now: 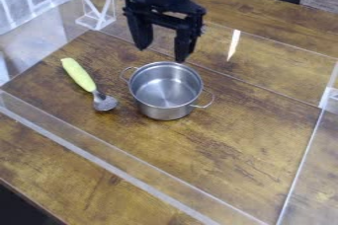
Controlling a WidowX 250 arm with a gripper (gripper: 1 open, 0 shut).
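My black gripper hangs at the top centre of the camera view, above and behind a steel pot, its two fingers wide apart with nothing visible between them. The pot has two wire side handles and looks empty. To its left a spoon with a yellow-green handle lies on the wooden table, its metal bowl pointing toward the front.
Clear transparent walls border the work area at left and right. A small white frame stands at the back left. The right and front parts of the table are bare.
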